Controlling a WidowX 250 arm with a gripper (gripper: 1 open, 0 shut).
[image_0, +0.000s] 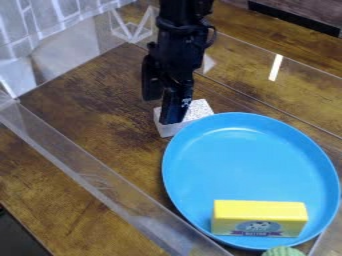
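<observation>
My dark gripper (170, 88) hangs open from the top centre, low over a white speckled block (191, 114) on the wooden table, partly hiding it; I cannot tell whether the fingers touch it. A large blue plate (233, 160) lies to the right and front of that block. On the plate's near part rests a yellow box (259, 212) with a cartoon label.
The wooden table (80, 110) is clear on the left. Transparent plastic walls edge the area. A small green object (283, 251) shows at the bottom right edge. A white tiled wall stands at the upper left.
</observation>
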